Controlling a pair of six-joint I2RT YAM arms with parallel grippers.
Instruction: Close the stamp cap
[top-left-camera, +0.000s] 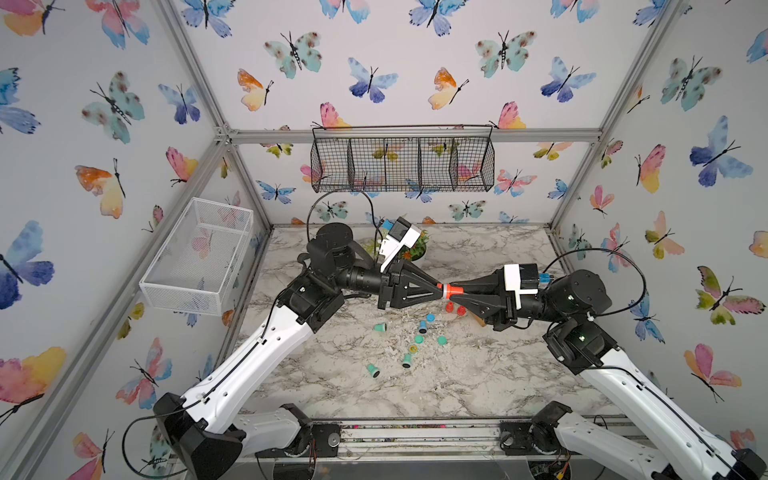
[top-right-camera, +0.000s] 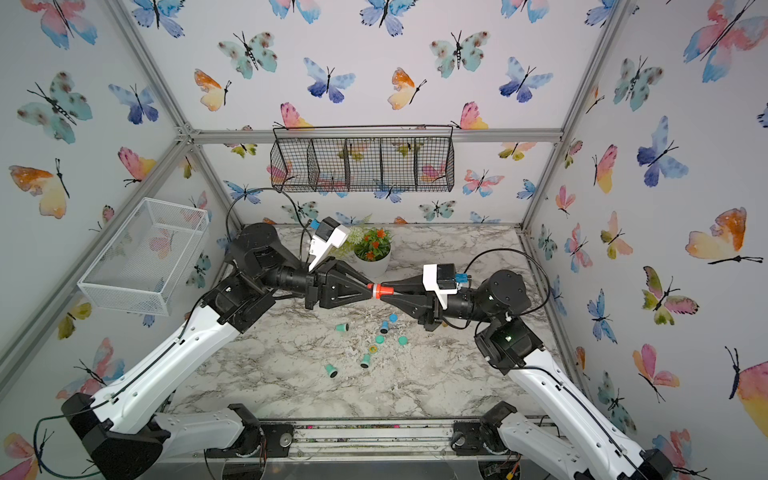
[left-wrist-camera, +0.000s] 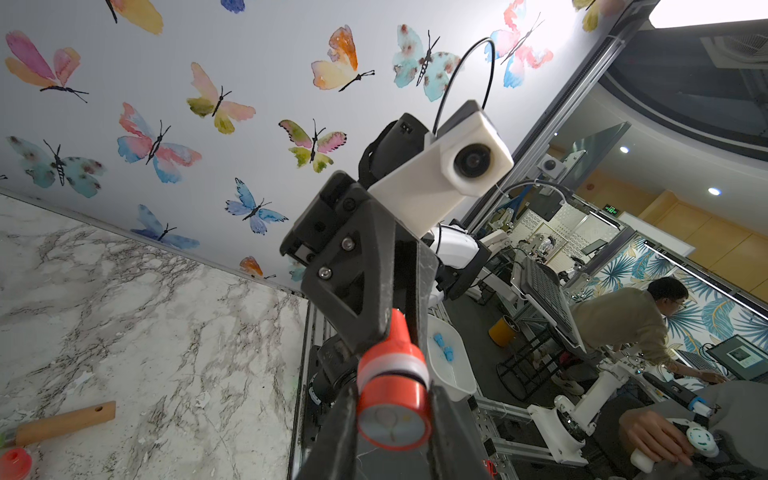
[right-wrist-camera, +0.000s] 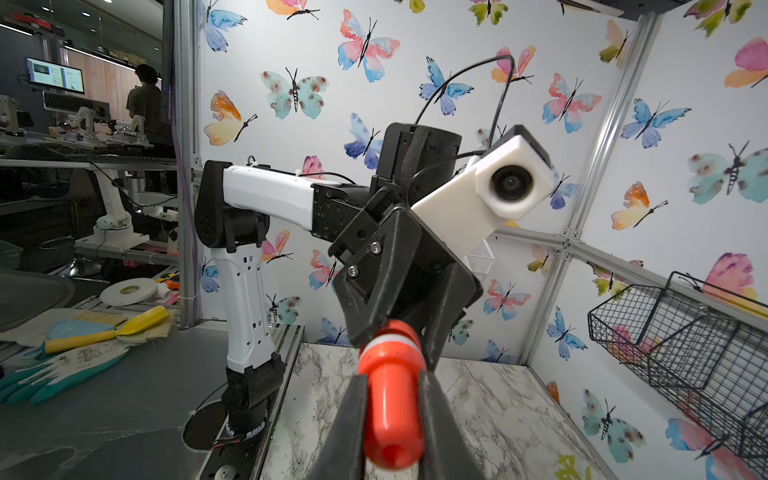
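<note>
The red stamp body lies lengthwise in my right gripper, which is shut on it. Its pale ring faces the other arm. My left gripper is shut on the small red cap, whose round, pale end faces the left wrist camera. Both pieces are held in the air, nearly in line, above the table. Cap and body meet end to end at the ring. In the left wrist view a thin dark line shows between ring and cap, so I cannot tell whether the cap is fully seated.
Several loose teal and blue stamp pieces lie on the marble table below. Red caps lie under the right gripper. A potted plant stands behind the left gripper. The front of the table is clear.
</note>
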